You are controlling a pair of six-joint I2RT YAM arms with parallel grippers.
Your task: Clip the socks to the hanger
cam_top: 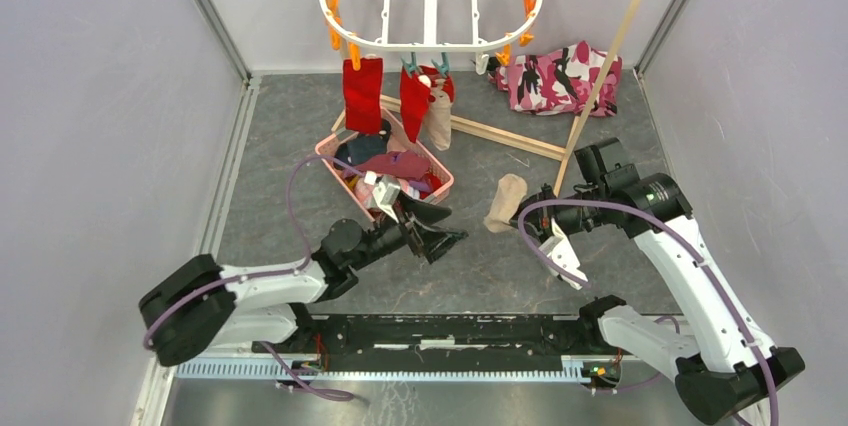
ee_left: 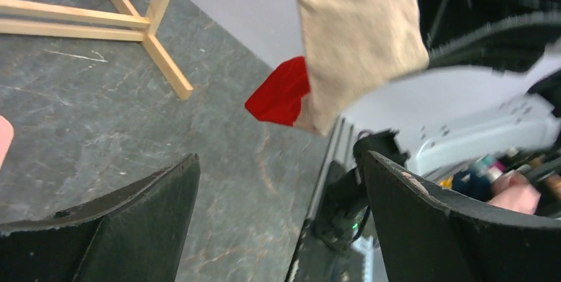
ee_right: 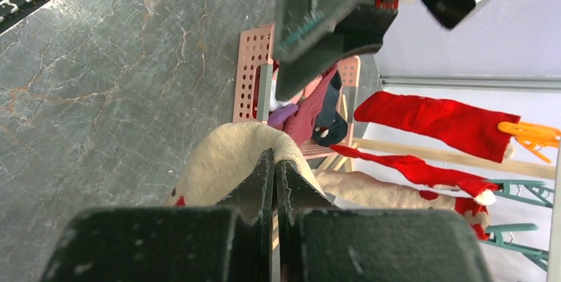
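A beige sock [cam_top: 507,201] with a red end [ee_left: 284,93] hangs in the air right of centre. My right gripper is shut on its cloth, which bulges out around the fingertips. To its left my left gripper [cam_top: 445,231] stands open, empty, apart from the sock. The white hanger [cam_top: 430,46] is at the back with clips around its rim. From it hang a red sock [cam_top: 363,96] by an orange clip [ee_right: 529,138], plus a second red sock [ee_right: 413,168] and a beige sock [cam_top: 439,118] by teal clips [ee_right: 519,229].
A pink basket [cam_top: 440,158] holding several socks stands on the grey floor behind my left gripper. A wooden stand [cam_top: 510,138] crosses the back, and a pink camouflage bag [cam_top: 555,79] lies at the back right. Open floor lies in front.
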